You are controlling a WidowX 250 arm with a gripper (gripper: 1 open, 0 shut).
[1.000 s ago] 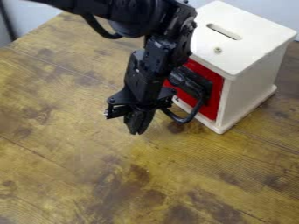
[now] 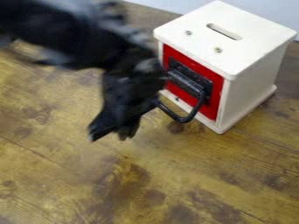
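A white wooden box (image 2: 243, 52) with a slot in its top stands at the upper right, its red front panel (image 2: 208, 107) facing left and fitted with a black latch and a black looped handle (image 2: 176, 114). My gripper (image 2: 117, 131), dark and blurred, is in front of the box, left of the handle and apart from the red panel, pointing down and left. It looks shut, with nothing visible between its fingers.
The wooden table (image 2: 70, 175) is clear across the left and lower parts of the view. A pale wall runs behind it at the top.
My arm has swung left, away from the box front, and tilted from upright to slanting, uncovering more of the red panel and handle. The box stays where it was.
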